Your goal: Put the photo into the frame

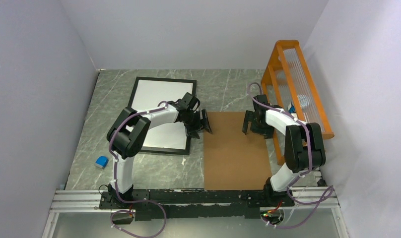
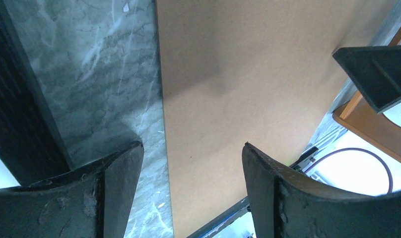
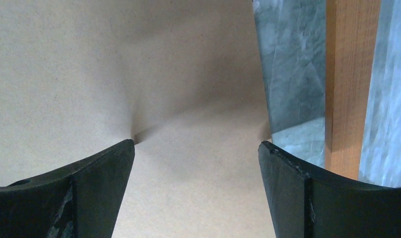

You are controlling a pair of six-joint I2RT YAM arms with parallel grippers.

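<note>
A black-edged frame point(image 1: 187, 144) with a white inside lies on the left of the table, partly under my left arm. Beside it on the right is a flat brown board point(image 1: 236, 166), lying on the table; whether it is the photo's back or the frame's backing I cannot tell. My left gripper is parted above the board's left edge, a finger on either side and nothing between them. Over the board's right edge hangs my right gripper, open and empty. No printed picture shows in any view.
An orange wooden rack point(image 1: 312, 94) with clear ribbed panels stands along the right, close to my right arm. A small blue block point(image 1: 101, 161) lies at the front left. The back middle of the table is free.
</note>
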